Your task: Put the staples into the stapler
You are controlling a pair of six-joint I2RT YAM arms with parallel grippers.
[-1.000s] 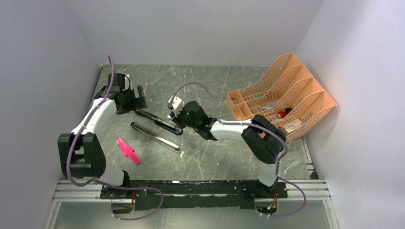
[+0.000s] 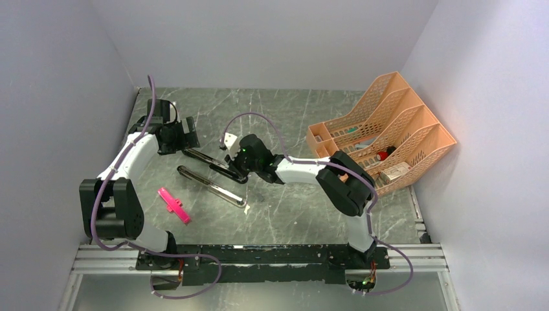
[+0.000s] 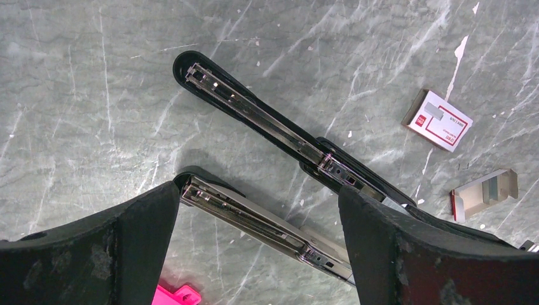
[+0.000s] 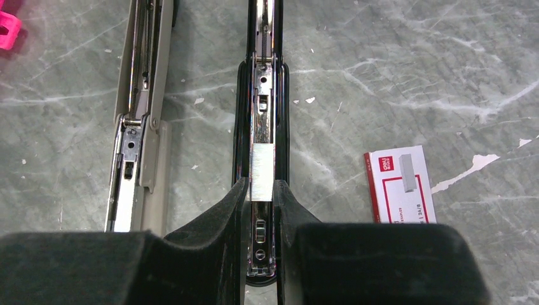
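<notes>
A black stapler (image 4: 283, 121) lies opened out flat, its metal channel showing. A silver strip of staples (image 4: 262, 165) lies in line with that channel. My right gripper is over it, its fingertips parted to either side of the strip. Whether they touch it is not clear. My left gripper is open above the table, nothing between its fingers. Beside the black stapler, a grey stapler (image 3: 267, 222) also lies opened. A white and red staple box (image 3: 445, 124) rests on the table; another box (image 3: 486, 194) shows its open inside.
A pink plastic piece (image 2: 173, 205) lies at the front left. An orange compartment rack (image 2: 414, 123) with several items stands on the right. Bare marble table (image 2: 291, 223) stretches in front of the right arm.
My right arm has shifted left, over the near end of the black stapler. My left arm looks unmoved.
</notes>
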